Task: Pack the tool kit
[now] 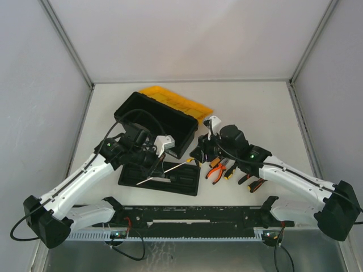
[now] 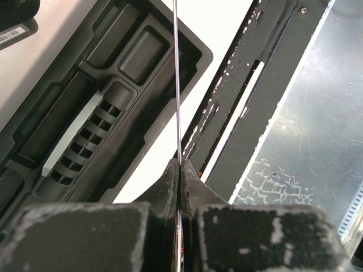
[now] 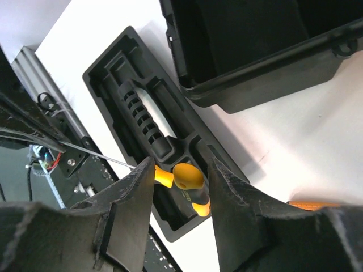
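Note:
My left gripper is shut on the thin metal shaft (image 2: 177, 85) of a tool with a yellow-and-black handle. In the top view this shaft slants over the black tray (image 1: 129, 180), its handle end to the right. My right gripper stands part open, with the yellow handle (image 3: 189, 177) in the gap between its fingers; whether they touch it cannot be told. The tray, with its ribbed middle and grey bar, lies below. Behind it stands the open black toolbox (image 1: 184, 136).
A yellow tray (image 1: 190, 106) lies behind the toolbox. To the right are orange-handled pliers (image 1: 216, 173), a black-and-yellow tool (image 1: 230, 171) and other orange-and-black tools (image 1: 257, 185), partly under the right arm. The back right of the table is clear.

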